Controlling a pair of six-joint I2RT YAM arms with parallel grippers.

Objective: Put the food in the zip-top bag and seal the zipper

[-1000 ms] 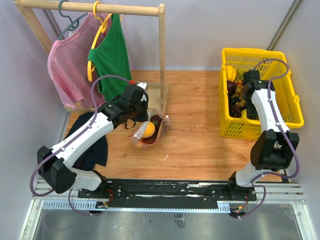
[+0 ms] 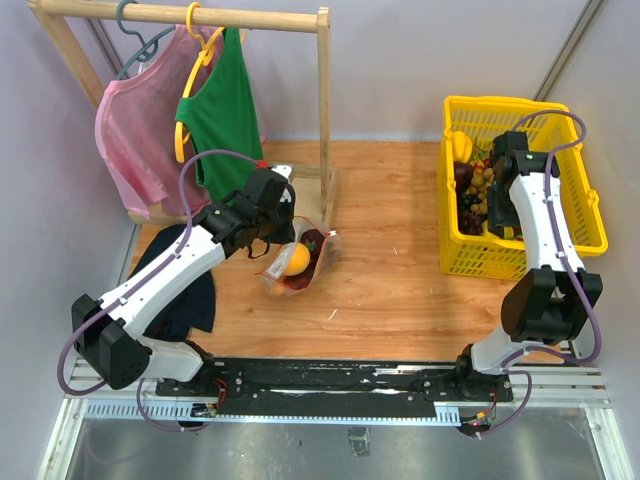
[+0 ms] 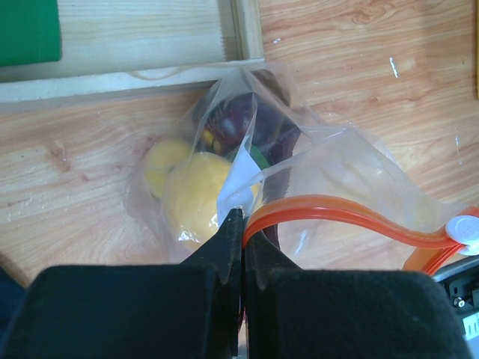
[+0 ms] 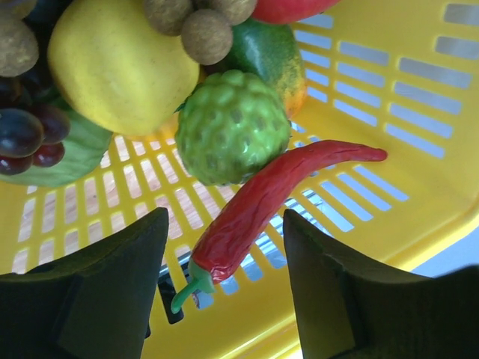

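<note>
The clear zip top bag stands on the table with its mouth open and its orange zipper strip bowed out to the right. Inside it are an orange round fruit and dark pieces of food. My left gripper is shut on the bag's rim at the zipper strip. Over the yellow basket, my right gripper stands partly open. A red chili pepper lies slantwise below and between its fingers, not gripped. The white zipper slider sits at the strip's right end.
More food fills the yellow basket, including a green bumpy fruit touching the pepper and a yellow fruit. A wooden clothes rack rises behind the bag. Bare table separates bag and basket.
My right arm has shifted slightly to the right within the basket. The left arm and the bag look unchanged.
</note>
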